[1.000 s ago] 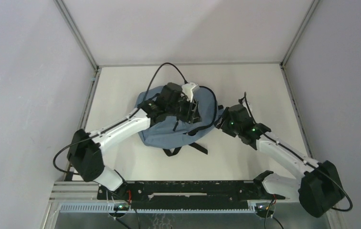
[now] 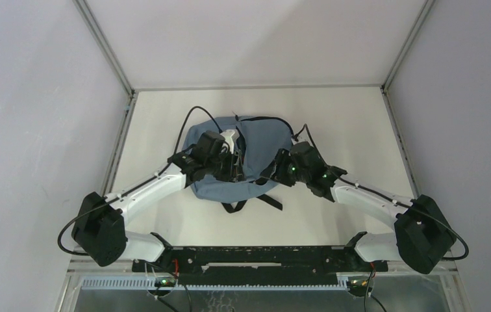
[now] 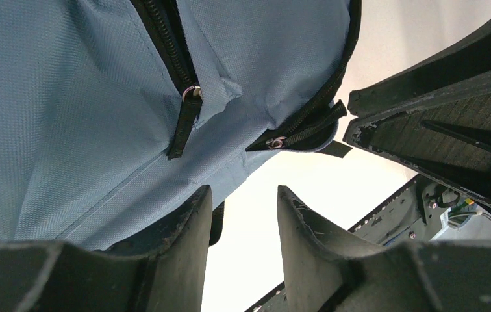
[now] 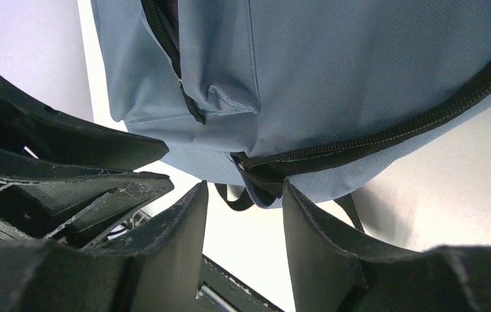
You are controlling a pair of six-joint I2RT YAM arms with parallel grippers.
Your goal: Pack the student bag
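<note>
A blue-grey bag (image 2: 265,140) with black zippers lies on the white table, both grippers over its front middle. In the left wrist view a zipper pull (image 3: 186,123) and a second pull (image 3: 304,130) show on the fabric (image 3: 74,97). My left gripper is open above the bag's front edge, nothing between its fingertips. My right gripper stands open, its fingertips either side of the end of the lower zipper (image 4: 262,182), not closed on it. The bag's contents are hidden, apart from a small dark sliver in the upper opening in the right wrist view.
Black straps (image 2: 270,201) stick out from the bag's front. The two grippers are close together. Bare table (image 2: 353,117) surrounds the bag, with walls at the back and sides.
My left gripper has moved left and toward the front from over the bag's middle. My right gripper has moved left, in over the lower zipper's end.
</note>
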